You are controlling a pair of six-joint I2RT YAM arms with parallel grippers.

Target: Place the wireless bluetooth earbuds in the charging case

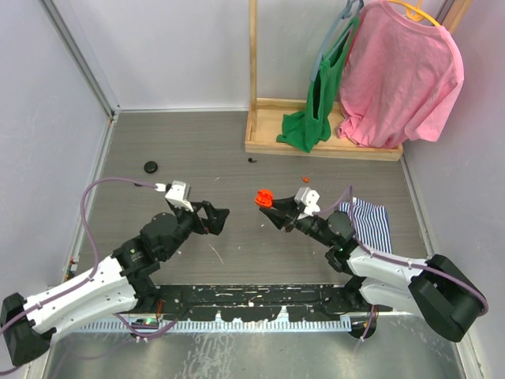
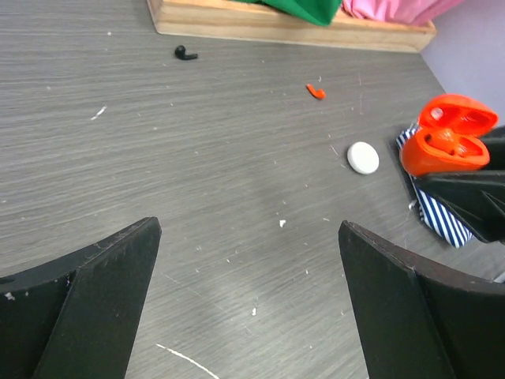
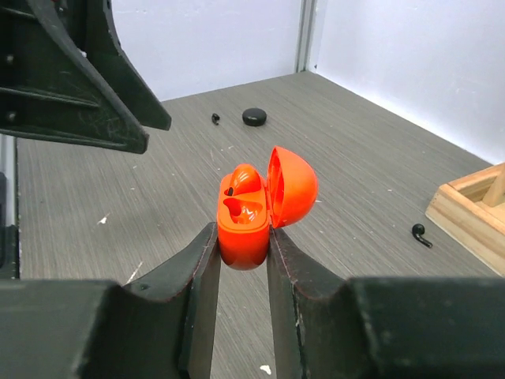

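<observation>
My right gripper (image 1: 272, 209) is shut on the orange charging case (image 3: 243, 237), whose lid stands open; an orange piece shows inside it. My left gripper (image 1: 209, 218) hangs open to the left of the case, nothing between its fingers. A small black earbud (image 3: 418, 234) lies on the table near the wooden rack, and another (image 3: 215, 118) lies by a black round object (image 3: 254, 117). A small orange piece (image 2: 316, 91) also lies on the table.
The wooden rack (image 1: 268, 146) with hanging green and pink clothes stands at the back right. A striped cloth (image 1: 371, 229) and white disc (image 2: 363, 158) lie on the right. The middle of the table is mostly clear.
</observation>
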